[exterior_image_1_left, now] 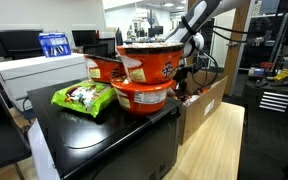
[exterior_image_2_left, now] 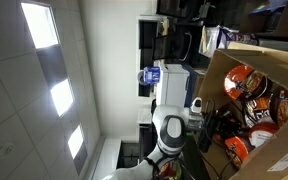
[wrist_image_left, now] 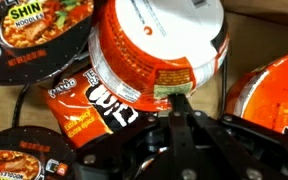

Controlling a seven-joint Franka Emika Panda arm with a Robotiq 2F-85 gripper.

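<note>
In the wrist view my gripper is shut, with nothing showing between its fingers. The fingertips are at the lower edge of a red and white noodle bowl point(wrist_image_left: 158, 55); whether they touch it is unclear. A cardboard box point(exterior_image_2_left: 218, 76) holds several such bowls point(exterior_image_2_left: 246, 80) and packets. My white arm point(exterior_image_2_left: 172, 118) reaches to the box's side in the second exterior view, where the fingertips cannot be made out. In the first exterior view the box point(exterior_image_1_left: 202, 112) stands beyond the black cabinet, the arm above it.
Large red bowls point(exterior_image_1_left: 149, 65) are stacked on the black cabinet point(exterior_image_1_left: 94, 135), beside a green packet point(exterior_image_1_left: 84, 96). A red and orange packet point(wrist_image_left: 92, 103) and Shin noodle bowls point(wrist_image_left: 34, 40) surround the gripper. The wooden tabletop point(exterior_image_1_left: 216, 150) in front of the box is clear.
</note>
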